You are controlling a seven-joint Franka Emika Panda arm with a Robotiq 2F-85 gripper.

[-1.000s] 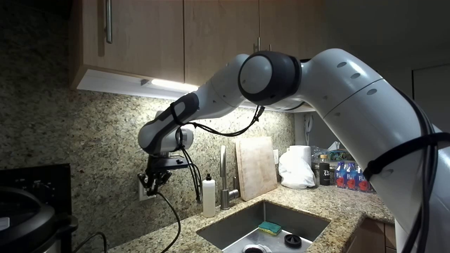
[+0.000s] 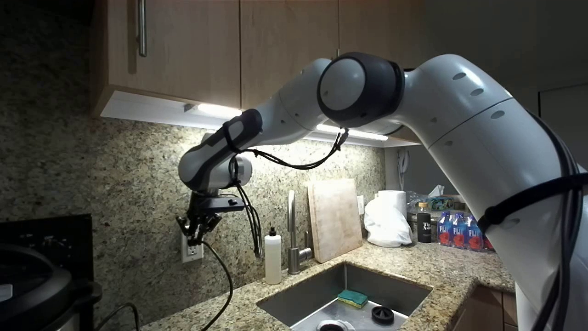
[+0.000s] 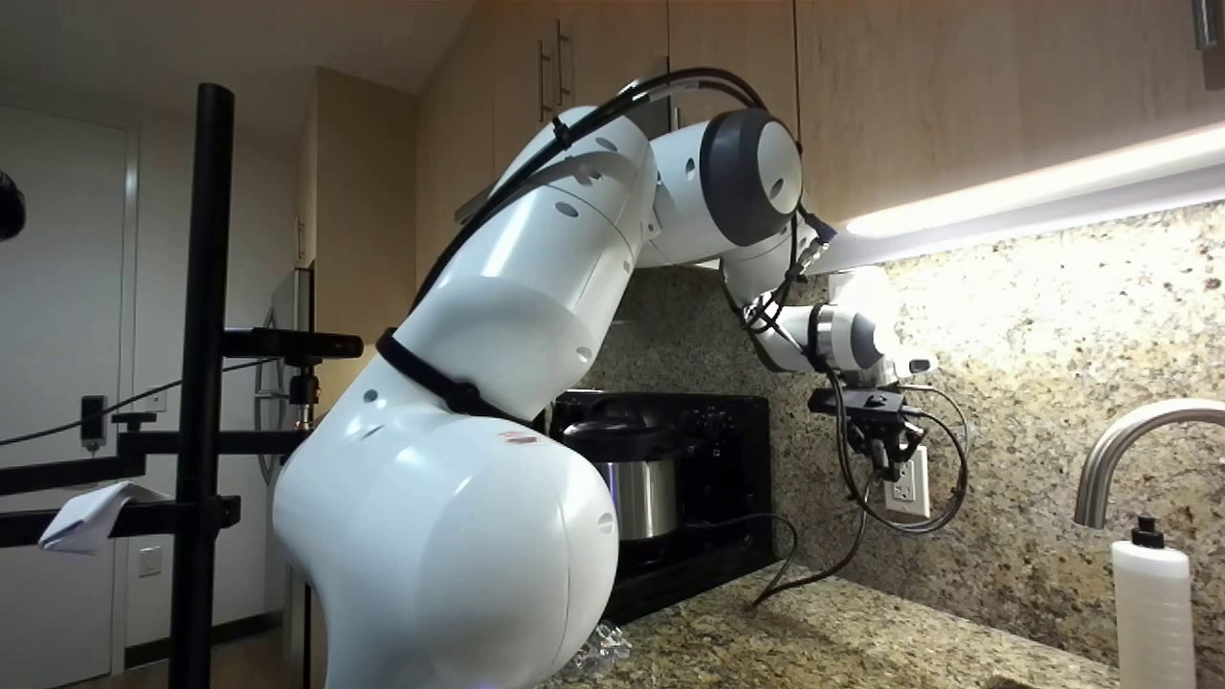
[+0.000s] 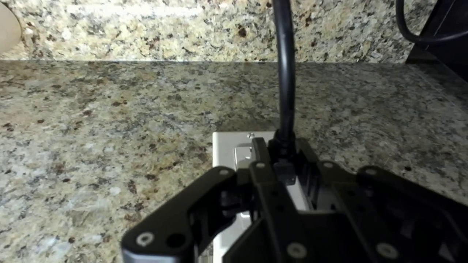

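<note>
In the wrist view my gripper is shut on a black plug, whose cord (image 4: 286, 70) runs away from between the fingertips. A white wall outlet (image 4: 224, 147) lies behind the fingers, partly covered by them. Exterior view 1 shows the gripper (image 2: 195, 234) at the upper part of the outlet (image 2: 193, 253), with the lower socket uncovered. From there the cord (image 2: 229, 282) droops to the counter. Seen from the other side, the outlet (image 3: 908, 488) is beside the gripper (image 3: 886, 459). Whether the plug touches the outlet I cannot tell; its prongs are not clear.
A pressure cooker (image 3: 639, 482) stands to the left of the outlet along the wall. On its right are a soap bottle (image 2: 273, 258), the faucet (image 2: 292, 234) and the sink (image 2: 317, 287). Cabinets (image 2: 182, 49) hang overhead. The counter below the outlet is mostly clear.
My gripper has risen and shifted slightly left in exterior view 1, carrying the cord's end along. More of the outlet's lower part shows now. The elbow is higher.
</note>
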